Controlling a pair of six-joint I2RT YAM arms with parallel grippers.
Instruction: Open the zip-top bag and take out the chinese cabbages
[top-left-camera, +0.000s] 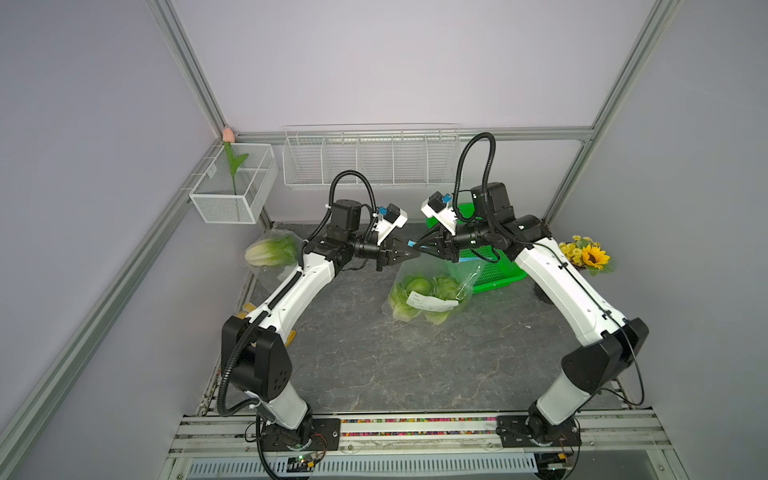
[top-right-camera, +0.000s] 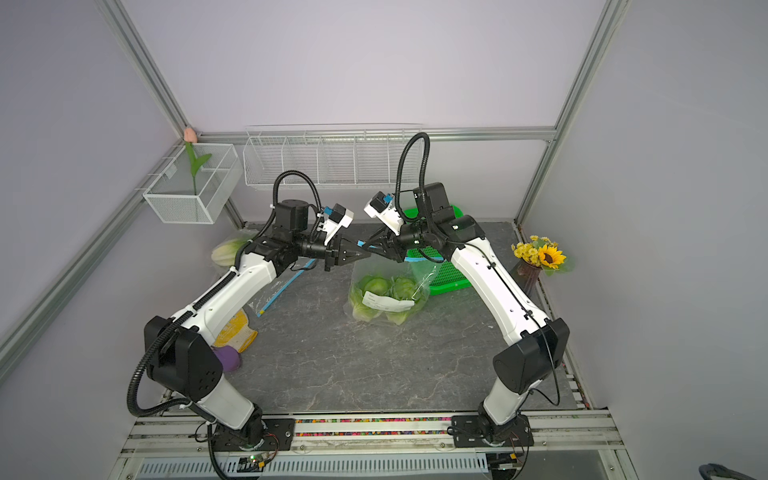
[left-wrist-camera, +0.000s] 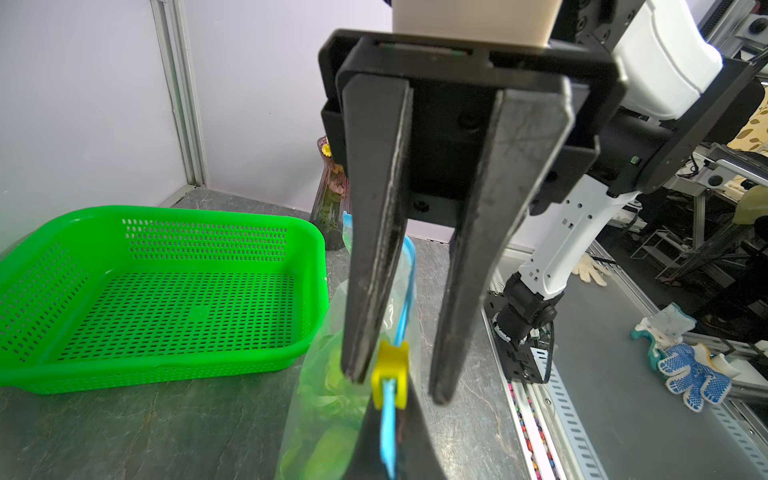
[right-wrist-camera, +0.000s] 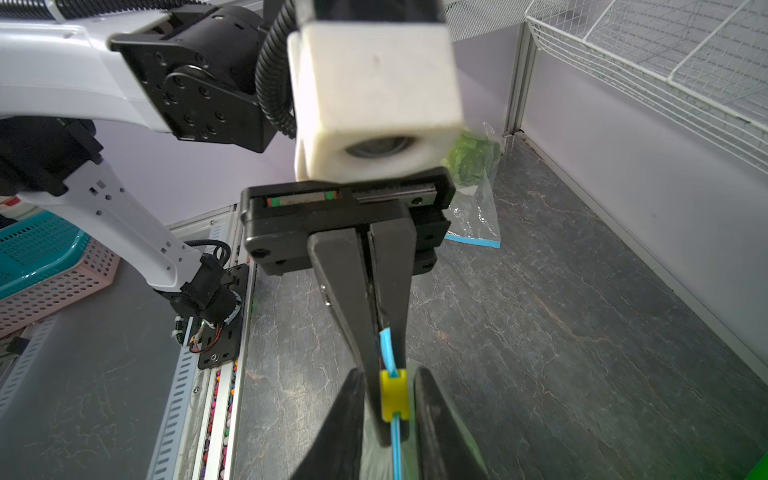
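Observation:
A clear zip bag (top-left-camera: 424, 294) of green cabbages stands mid-table, its blue top raised between the grippers. The bag's yellow slider (left-wrist-camera: 390, 368) sits on the blue zip strip. My left gripper (top-left-camera: 406, 251) is shut at the strip's top, beside the slider in the right wrist view (right-wrist-camera: 393, 396), the thin strip at its fingertips. My right gripper (top-right-camera: 368, 246) faces it from the right, part open, its fingers either side of the strip and slider in the left wrist view.
A green basket (left-wrist-camera: 200, 360) lies behind the bag. Another bagged cabbage (top-left-camera: 272, 252) is at the back left, a flower vase (top-right-camera: 524, 276) at the right. Wire racks hang on the back wall. The front of the table is clear.

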